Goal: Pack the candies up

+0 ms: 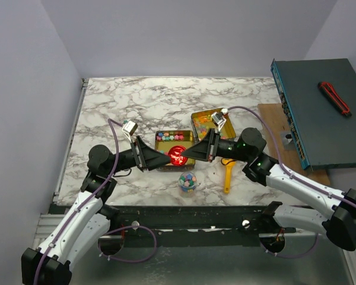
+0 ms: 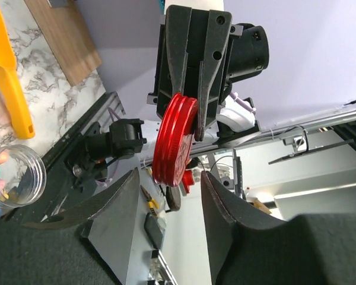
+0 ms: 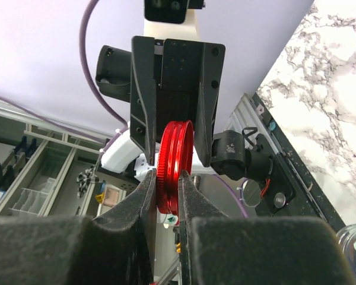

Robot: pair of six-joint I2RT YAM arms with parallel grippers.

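Note:
A round red lid (image 1: 177,155) is held up above the tray, edge-on in both wrist views. My right gripper is shut on the lid's rim. Facing it, my left gripper stands part open, its fingertips near the lid's other edge, with a gap still showing. On the table in front is a clear jar (image 1: 187,181) with colourful candies inside and no lid on it. Beneath the grippers lies a gold tray (image 1: 179,145) with rows of candies, partly hidden by the lid. A second gold tray (image 1: 212,119) holds more candies behind my right gripper.
A yellow scoop (image 1: 228,177) lies right of the jar. A wooden board (image 1: 279,127) and a large dark box (image 1: 317,119) with a red cutter (image 1: 334,99) on it take up the right side. The table's left and back are clear.

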